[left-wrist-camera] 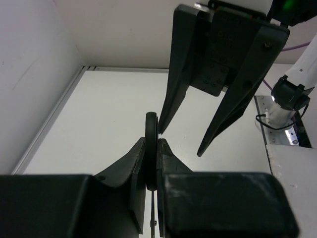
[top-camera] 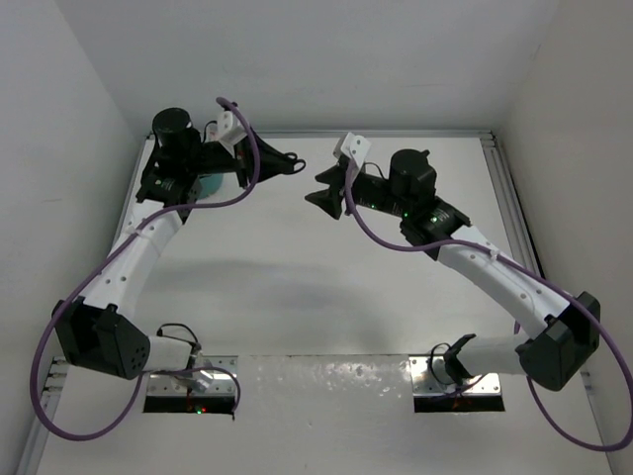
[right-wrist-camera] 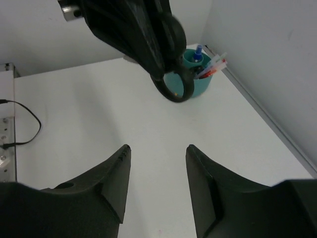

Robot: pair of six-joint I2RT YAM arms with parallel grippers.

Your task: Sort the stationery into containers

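My left gripper is shut on black-handled scissors, whose dark loops show in the top and right wrist views; in the left wrist view they appear edge-on. My right gripper faces them at a short distance, part open with nothing between its fingers. A teal container with a blue item and several pen-like items stands at the back left, mostly hidden by the left arm in the top view.
The white table is clear across the middle and right. Grey rails and pale walls bound it at the back and sides.
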